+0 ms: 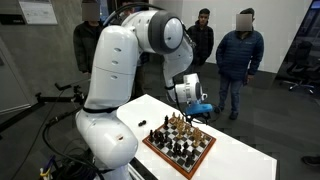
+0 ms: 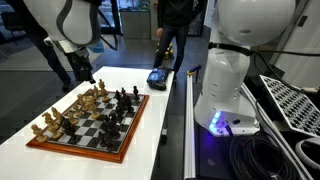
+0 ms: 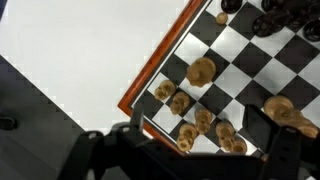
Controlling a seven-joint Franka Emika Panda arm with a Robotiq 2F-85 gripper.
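A chessboard with a brown wooden border (image 3: 158, 58) lies on the white table, light and dark pieces standing on it. Over the light side hangs my gripper, open, its two dark fingers wide apart in the wrist view. Several light brown pieces show between and beyond the fingers, none held. One light piece (image 3: 201, 71) stands out ahead of the others. Dark pieces (image 3: 282, 17) cluster at the upper right of that view. From the second exterior view, the gripper (image 2: 83, 72) is above the board's far edge; its height over the pieces is hard to judge.
White table surface (image 1: 238, 158) is clear to the right of the board. A small dark object (image 1: 142, 123) lies left of it. Three people (image 1: 240, 55) stand behind the table. My white arm's base (image 2: 222, 75) stands at the right in the second exterior view.
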